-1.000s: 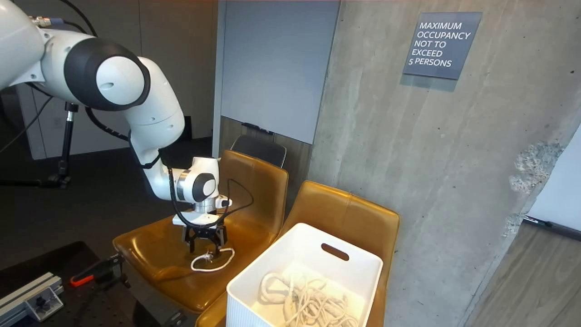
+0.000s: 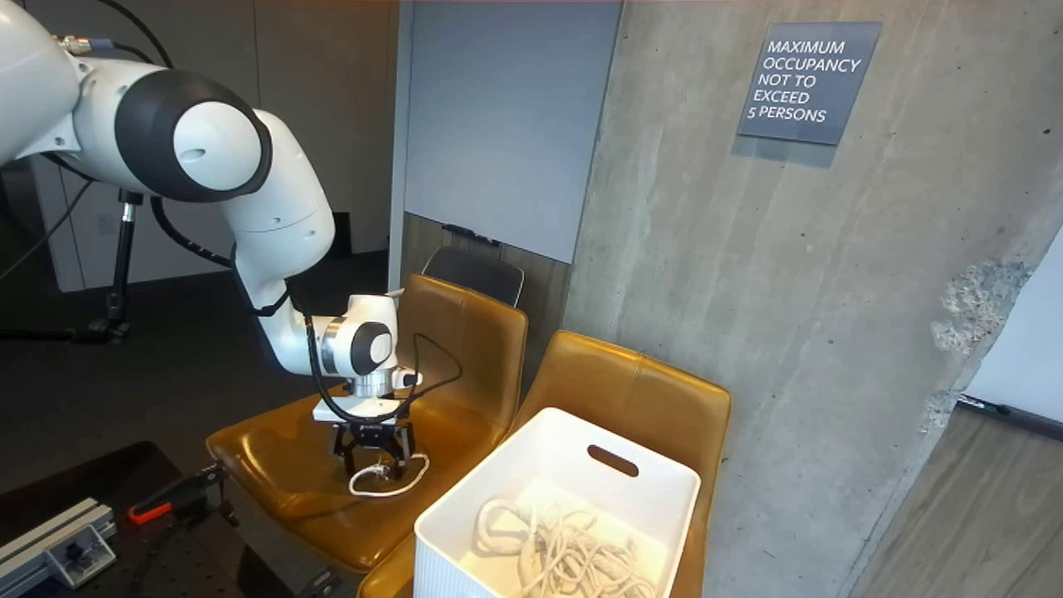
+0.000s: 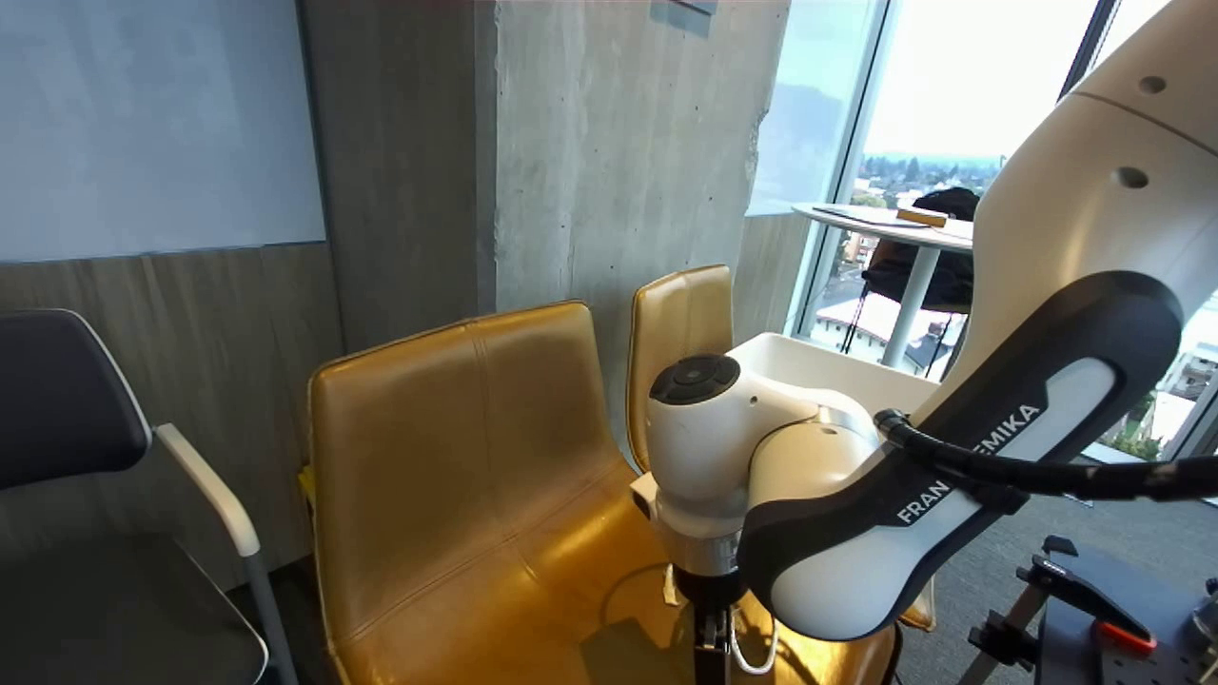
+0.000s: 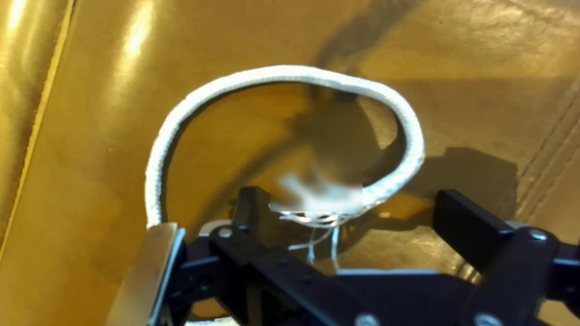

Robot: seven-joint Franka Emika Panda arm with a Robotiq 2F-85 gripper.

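Note:
A white rope (image 4: 288, 74) lies curved in a loop on the seat of a tan leather chair (image 4: 239, 32). Its frayed end (image 4: 321, 217) shows between the two black fingers of my gripper, which stands open and apart from it on both sides. The loop's other end runs out of sight behind the gripper's left side. From exterior view 1, my gripper (image 2: 376, 460) hangs low over the chair seat, and the rope (image 2: 390, 492) shows at its fingertips. In exterior view 2 the arm hides most of the rope (image 3: 748, 664).
On a second tan chair (image 2: 638, 384) beside this one stands a white bin (image 2: 448, 558) with tangled rope (image 2: 578, 558) inside. The chair's backrest (image 3: 457, 445) rises close to the arm. A dark table with a clamp (image 2: 174, 498) is at the lower left.
My gripper has come down a little toward the seat and shifted slightly left in exterior view 1. The rope lies where it was.

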